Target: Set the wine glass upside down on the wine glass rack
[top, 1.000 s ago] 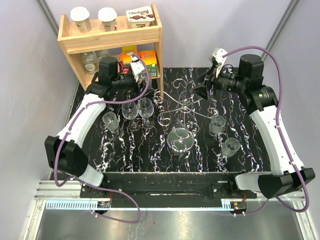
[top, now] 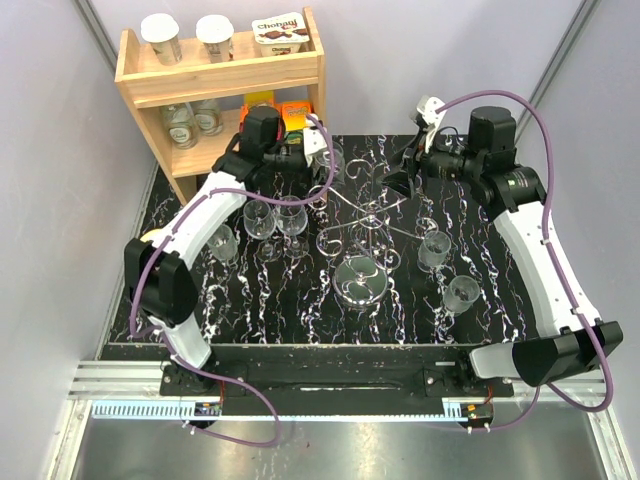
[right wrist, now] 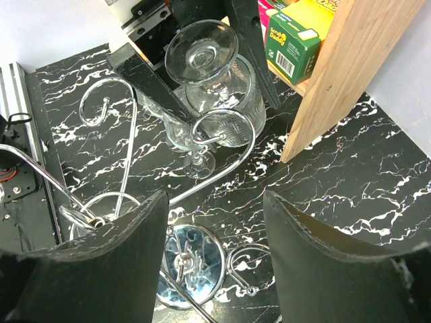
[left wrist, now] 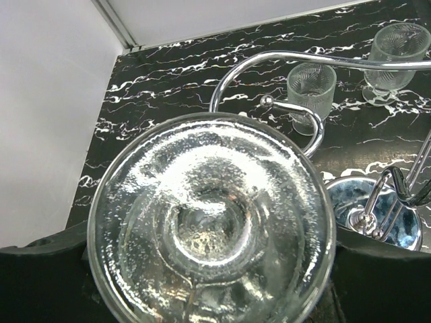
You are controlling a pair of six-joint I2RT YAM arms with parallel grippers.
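Note:
A clear wine glass [right wrist: 232, 101] hangs upside down, foot upward, with my left gripper shut around it. Its round foot [left wrist: 212, 222] fills much of the left wrist view and hides what lies beneath. The chrome wine glass rack [top: 370, 215] stands mid-counter on a round base [right wrist: 195, 266]. In the right wrist view, a curled rack arm [right wrist: 252, 138] crosses in front of the glass bowl; whether they touch I cannot tell. On the rack's right back side, my right gripper is open and empty above the counter.
Upright glasses [top: 291, 215] stand left of the rack, below my left arm. Two more glasses [top: 434, 250] [top: 461, 293] are on the right. A wooden shelf [top: 225, 75] with jars and boxes rises at the back left. Bare counter [right wrist: 350, 188] lies behind the rack.
My left gripper has carried the glass rightward, from in front of the shelf to the rack's back left arm. The right arm has shifted only slightly left.

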